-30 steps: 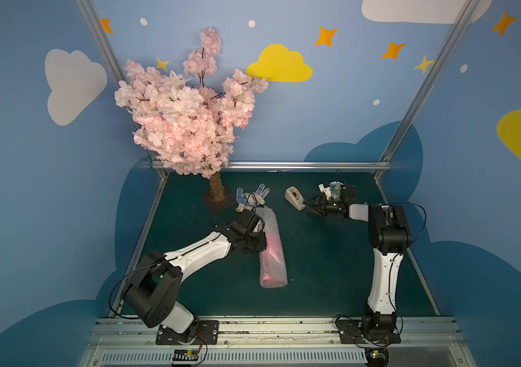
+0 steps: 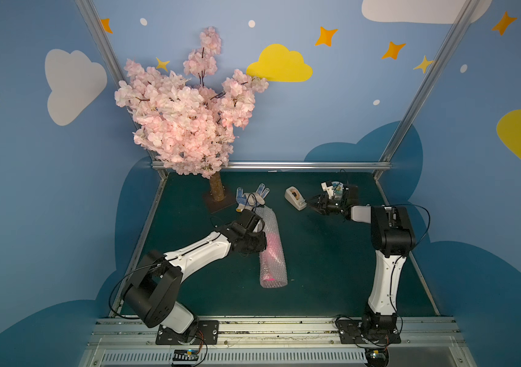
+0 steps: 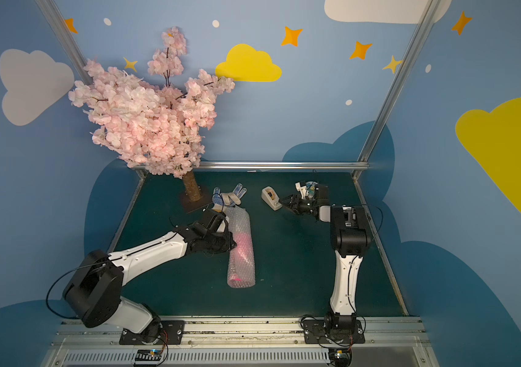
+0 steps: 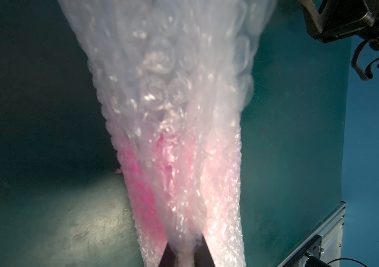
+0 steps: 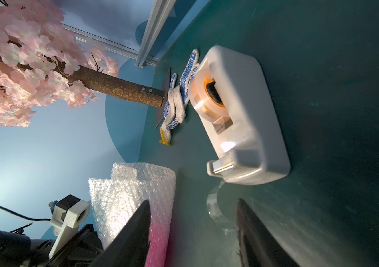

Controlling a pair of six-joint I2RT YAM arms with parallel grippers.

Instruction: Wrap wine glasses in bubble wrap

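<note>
A long roll of bubble wrap [image 2: 272, 257] with something pink inside lies lengthwise on the table. My left gripper is shut on a fold of the bubble wrap [image 4: 167, 80]. A white tape dispenser [image 5: 256, 111] with a tape roll [image 5: 207, 102] sits at the back, right of the wrap. My right gripper stands open just beside the dispenser's cutter end; a clear, curved strip, apparently tape, shows between and beyond its fingers, below the cutter.
Patterned gloves [image 5: 180, 89] lie behind the wrap. An artificial blossom tree [image 2: 216, 189] stands at the back left. Small white items [image 2: 330, 188] lie behind my right gripper. The table [image 2: 327, 269] is clear at front right.
My right arm has shifted slightly to the right, away from the tape dispenser. The left arm and the bubble wrap have not visibly moved.
</note>
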